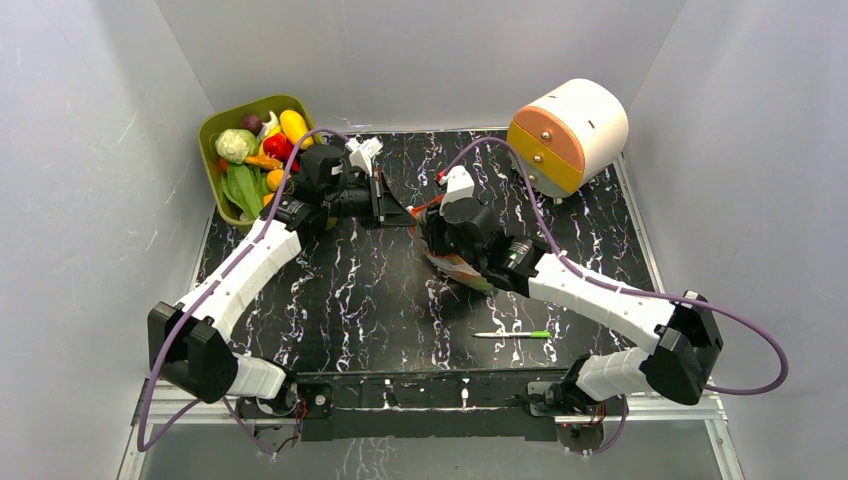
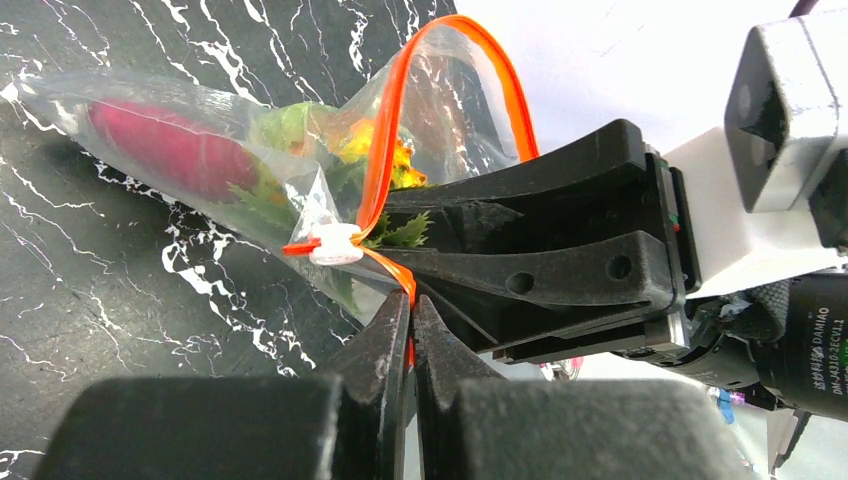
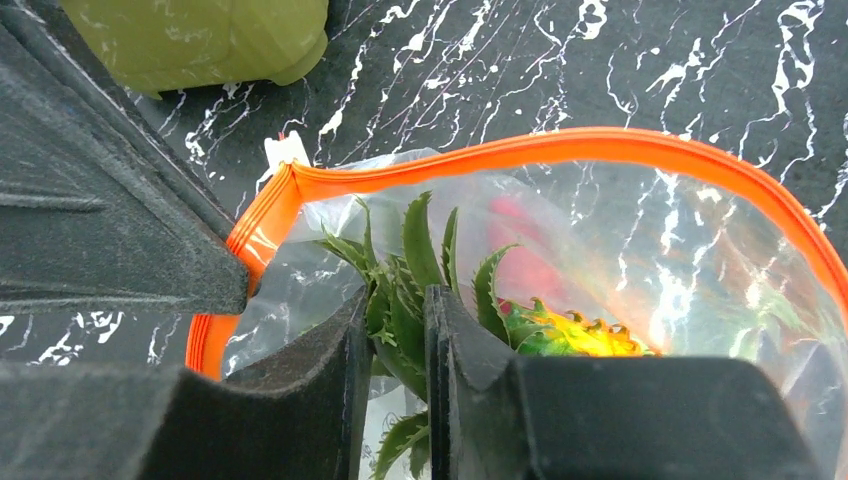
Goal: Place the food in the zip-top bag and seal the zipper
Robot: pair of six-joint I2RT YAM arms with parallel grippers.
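Note:
The zip top bag (image 1: 458, 272) with orange zipper (image 3: 560, 142) lies between my grippers at mid table, holding a red item (image 2: 170, 150) and a yellow pineapple with a spiky green crown (image 3: 420, 245). My left gripper is shut on the bag's orange rim beside the white slider (image 2: 335, 243). My right gripper reaches inside the bag's mouth, part open around spiky green leaves; in the left wrist view its fingers (image 2: 520, 270) cover part of the bag.
A green bin (image 1: 215, 150) of vegetables stands back left. A white and yellow bread box (image 1: 570, 130) stands back right. A pen (image 1: 510, 334) lies at front right. The front left table is clear.

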